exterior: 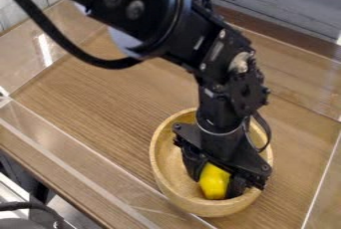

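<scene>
My black gripper point(216, 173) reaches down into a round light wooden bowl point(173, 183) on the table, its fingers on either side of a yellow object point(213, 181) low in the bowl. The fingers appear to be around the yellow object; whether they press on it is hard to tell. Part of the object is hidden by the gripper.
Bare wooden tabletop point(107, 109) lies to the left and behind the bowl. The table's left edge has dark cables beyond it at bottom left. A pale wall stands at the back.
</scene>
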